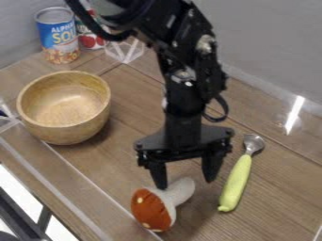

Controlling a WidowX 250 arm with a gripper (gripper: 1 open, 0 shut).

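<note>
My black gripper [184,168] points down at the middle of the table, open, with its fingers above and behind a toy mushroom [153,209] that has an orange cap and white stem, lying on its side at the front. Nothing shows between the fingers. To the right lies a utensil with a pale green handle [235,184] and a metal head, beside the right finger.
A wooden bowl [66,105] sits at the left. At the back left stand a can [58,36] and a red-labelled can [90,40]. A pale wall borders the back; the table's edge [36,188] runs along the front left.
</note>
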